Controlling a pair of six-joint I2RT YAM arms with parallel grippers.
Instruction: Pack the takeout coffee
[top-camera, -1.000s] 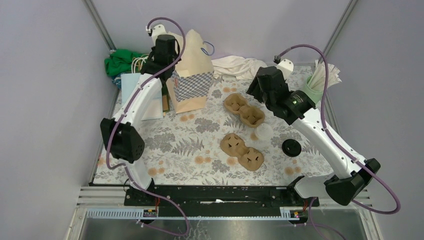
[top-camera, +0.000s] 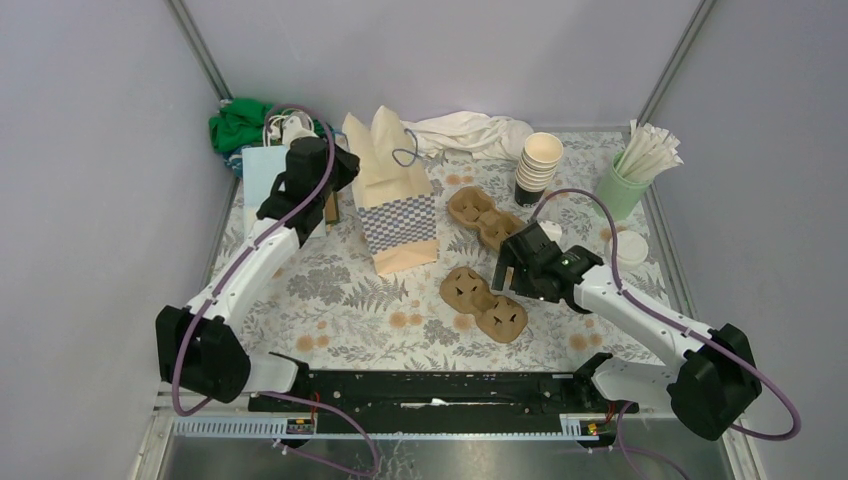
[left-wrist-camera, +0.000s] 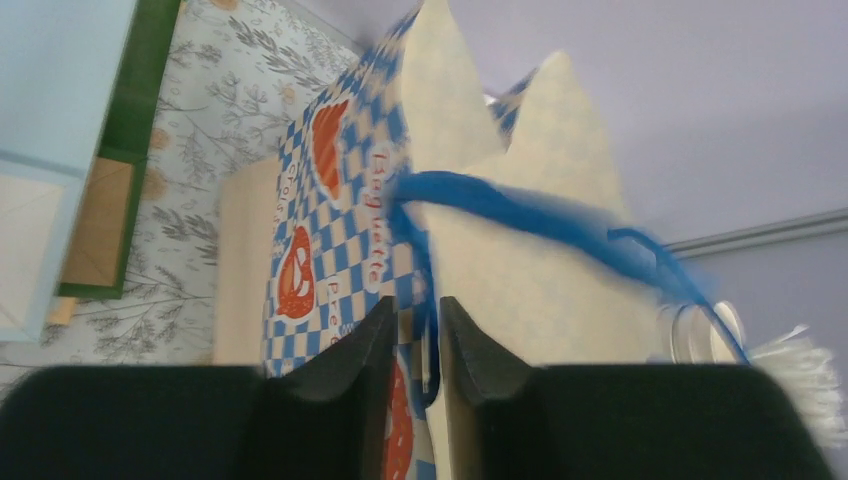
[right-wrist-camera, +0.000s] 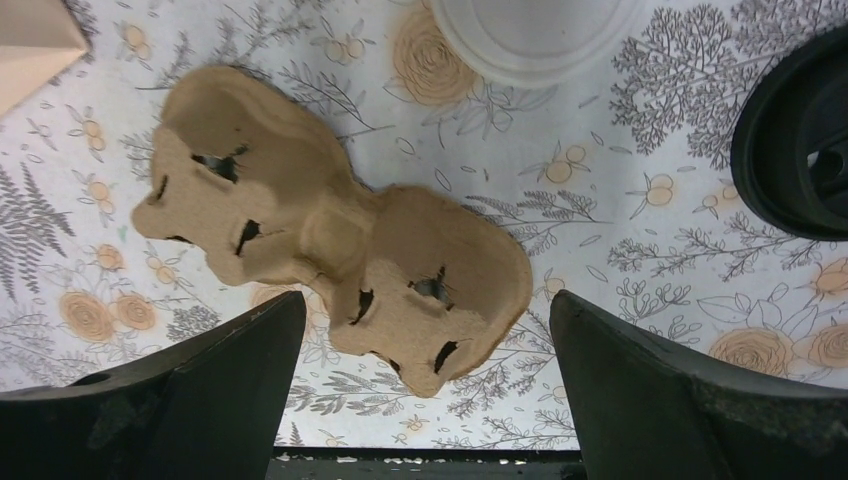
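A kraft paper bag (top-camera: 398, 240) with checked front and blue handles stands left of centre; my left gripper (top-camera: 348, 160) is at its upper left, near a blue handle (left-wrist-camera: 530, 215), its fingertips blurred, so its opening is unclear. My right gripper stands open above a moulded cardboard cup carrier (right-wrist-camera: 410, 270), nothing between its fingers. A second carrier (top-camera: 470, 208) lies behind it. Stacked paper cups (top-camera: 540, 155) stand at the back; a white lid (top-camera: 630, 250) and a black lid (right-wrist-camera: 760, 140) lie at the right.
A green container (top-camera: 620, 195) of wrapped straws stands back right. A light blue bag (top-camera: 262, 175), green cloth (top-camera: 237, 125) and white cloth (top-camera: 460, 135) line the back and left. The front left table is clear.
My right gripper has come down forward and left from beside the cups to over the front carrier. My left arm has moved toward the front, and the paper bag has shifted and stands more forward.
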